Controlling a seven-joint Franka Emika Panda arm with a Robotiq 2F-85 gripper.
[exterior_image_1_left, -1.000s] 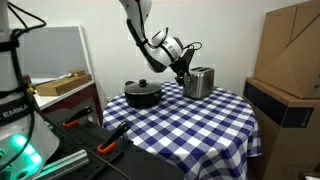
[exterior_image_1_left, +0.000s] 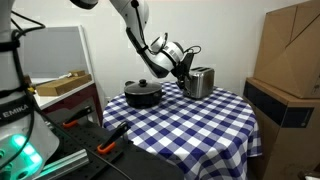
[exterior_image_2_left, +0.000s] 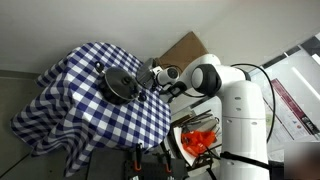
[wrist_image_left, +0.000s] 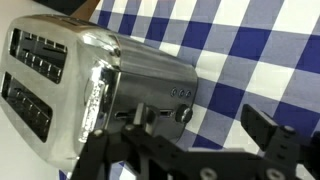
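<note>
A silver toaster (wrist_image_left: 150, 75) with dark slots fills the left of the wrist view, its end panel with a lever slot, a knob (wrist_image_left: 183, 114) and small buttons facing my gripper. In exterior view 1 the toaster (exterior_image_1_left: 200, 82) stands at the back of the checked table. My gripper is open close to that end panel, with one of its dark fingers (wrist_image_left: 105, 148) overlapping the panel in view and the other over the cloth. Nothing is held. Whether a finger touches the toaster I cannot tell.
A dark lidded pot (exterior_image_1_left: 143, 93) stands left of the toaster on the blue-and-white checked cloth (exterior_image_1_left: 190, 130). Cardboard boxes (exterior_image_1_left: 285, 80) rise beyond the table's right side. The front and right of the cloth are clear.
My gripper has come down slightly beside the toaster. The toaster and pot have not visibly moved.
</note>
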